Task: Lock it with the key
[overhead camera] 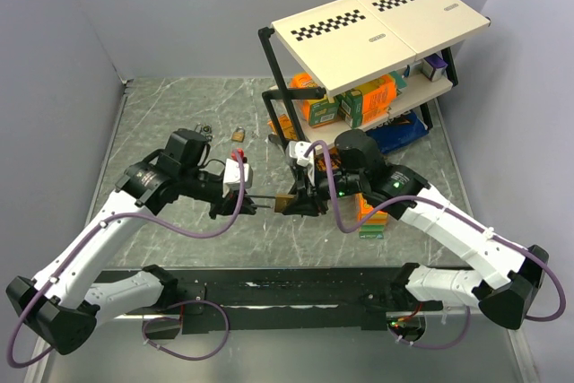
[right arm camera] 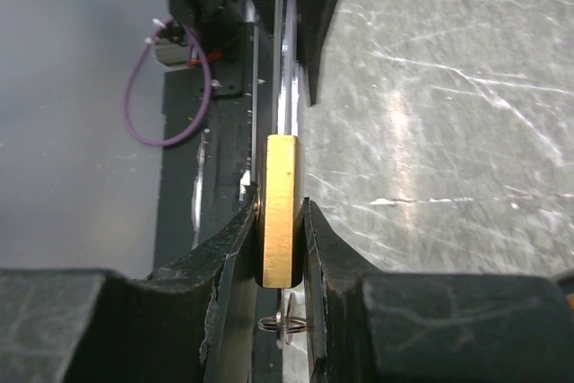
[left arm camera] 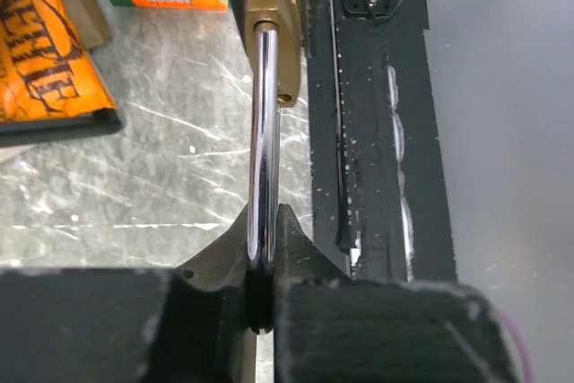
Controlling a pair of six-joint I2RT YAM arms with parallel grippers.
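A brass padlock (overhead camera: pixel 284 204) with a long steel shackle is held between the two grippers above the grey worktop. In the left wrist view my left gripper is shut on the shackle (left arm camera: pixel 265 141), with the padlock body (left arm camera: pixel 273 24) beyond it. In the right wrist view my right gripper has the brass body (right arm camera: pixel 281 190) between its fingers; a key ring (right arm camera: pixel 281 323) hangs behind it. The key itself is mostly hidden.
A cream shelf rack (overhead camera: pixel 377 29) with orange packets stands at the back right. A small padlock (overhead camera: pixel 238 134) and other small items lie at the back left of the worktop. Its middle left is clear.
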